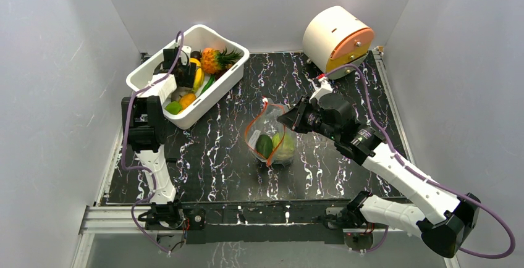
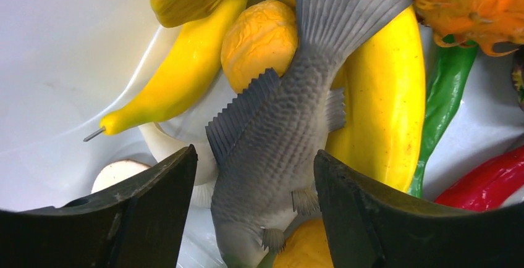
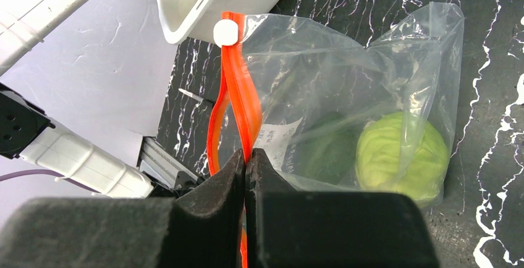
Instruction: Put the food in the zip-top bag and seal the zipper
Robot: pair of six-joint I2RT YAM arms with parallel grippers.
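Observation:
My left gripper is open over the grey fish [image 2: 278, 144] in the white bin [image 1: 207, 104], among bananas [image 2: 386, 95], a green chili [image 2: 451, 83], a red chili [image 2: 491, 181] and other toy food. The clear zip bag [image 1: 272, 120] stands on the marble table holding a dark green item [image 3: 324, 150] and a pale green lettuce-like one [image 3: 395, 157]. My right gripper is shut on the bag's orange zipper edge [image 3: 241, 89], at the bag's upper right in the top view.
A cream drum-like container [image 1: 327, 30] with an orange front stands at the back right. The pineapple [image 1: 213, 61] sits at the bin's right end. Bare table [image 1: 216, 169] surrounds the bag.

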